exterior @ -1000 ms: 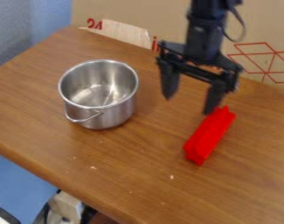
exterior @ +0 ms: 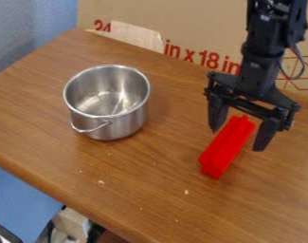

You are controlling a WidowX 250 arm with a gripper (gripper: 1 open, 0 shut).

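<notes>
My black gripper [exterior: 240, 128] stands open over a red block [exterior: 221, 151] on the wooden table, with its fingers on either side of the block's upper end. Whether they touch it I cannot tell. A steel pot [exterior: 107, 102] with a wire handle stands to the left, apart from both.
The wooden table [exterior: 105, 190] is bare in the foreground and at the far left. A cardboard sheet [exterior: 156, 38] stands along the back. The table's left edge drops to the floor at lower left.
The gripper has moved right and downward, from above and behind the red block to round its upper end. The block and pot have not visibly moved.
</notes>
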